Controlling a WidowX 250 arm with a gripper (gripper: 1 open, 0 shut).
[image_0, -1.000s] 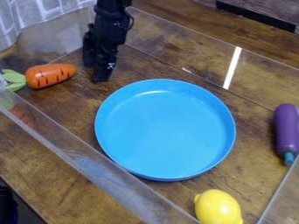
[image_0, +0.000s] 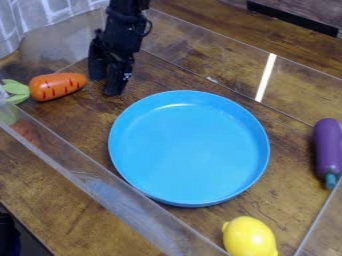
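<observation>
My black gripper (image_0: 112, 62) is at the upper left, low over the wooden table, open, with nothing visible between its fingers. Just to its left lies an orange toy carrot (image_0: 56, 87) with green leaves. A large blue plate (image_0: 189, 148) sits in the middle, below and right of the gripper. A purple eggplant (image_0: 327, 150) lies at the right edge, and a yellow lemon (image_0: 249, 237) is at the bottom right.
Clear walls border the work area. The wooden tabletop (image_0: 214, 70) is bare between the gripper, the plate and the back right.
</observation>
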